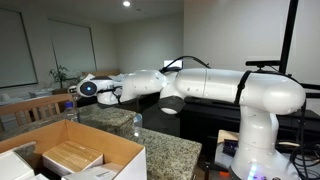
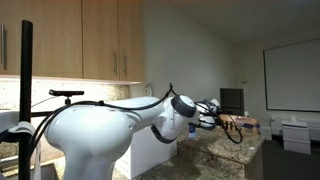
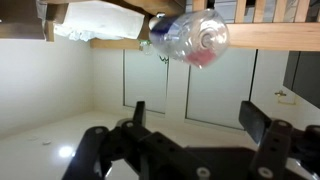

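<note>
My gripper [image 1: 74, 90] is stretched out at the far end of the arm, above the counter. In the wrist view its two dark fingers stand wide apart and open, with nothing held between them. Ahead of them, near the top of that view, a clear bottle [image 3: 190, 38] with a reddish patch shows. A clear bottle [image 1: 138, 123] stands upright on the counter [image 1: 172, 150]; whether it is the same one I cannot tell. In exterior view 2 the gripper is small and its fingers are hard to make out.
A large open cardboard box [image 1: 118, 152] holding a smaller carton [image 1: 72, 156] fills the near left. Wooden chairs [image 1: 40, 106] stand beyond the counter. Bare counter lies right of the upright bottle, beneath the arm.
</note>
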